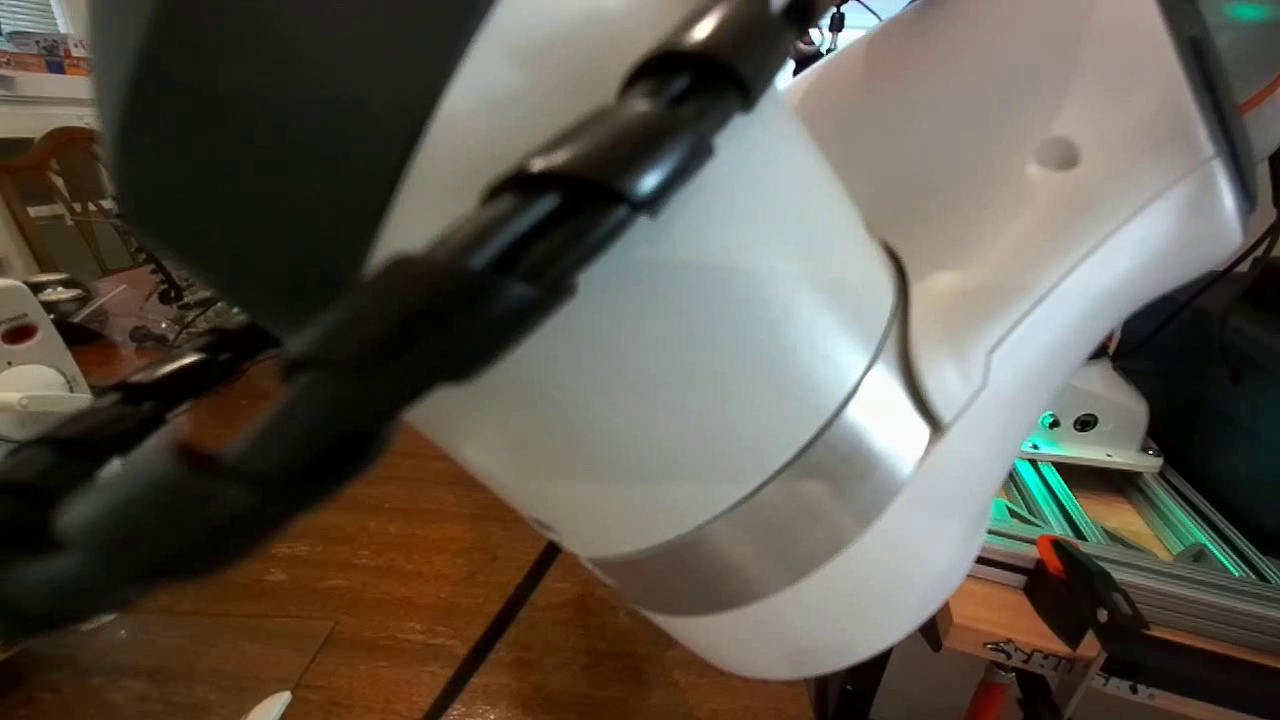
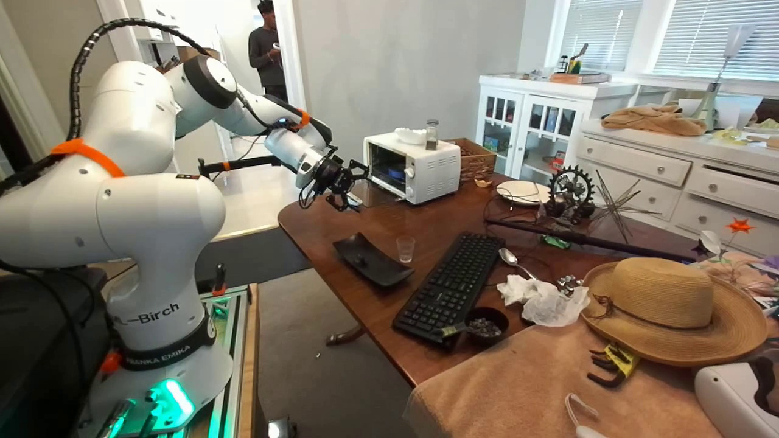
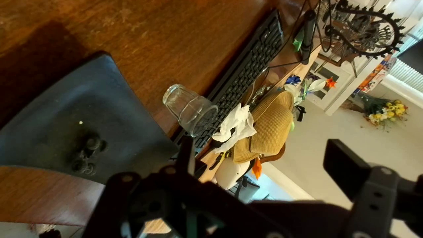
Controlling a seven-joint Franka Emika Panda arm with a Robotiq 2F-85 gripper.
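Observation:
In exterior view 2 my gripper point(image 2: 356, 191) is held over the far left part of the table, in front of the toaster oven. Its fingers are spread wide, with nothing between them in the wrist view, where one finger point(image 3: 344, 168) stands far to the right of the other. A dark curved tray point(image 2: 370, 260) rests on the table below, holding a few small dark items point(image 3: 88, 152). Beside the tray stands a clear glass point(image 2: 405, 249), apart from my gripper. Arm links block most of exterior view 1, so the gripper is hidden there.
A white toaster oven point(image 2: 425, 166) is behind the gripper. Right of the glass lies a black keyboard point(image 2: 453, 285), followed by a spoon point(image 2: 517, 263), crumpled white tissue point(image 2: 544, 300) and a straw hat point(image 2: 668, 295). Bare wood shows between tray and oven.

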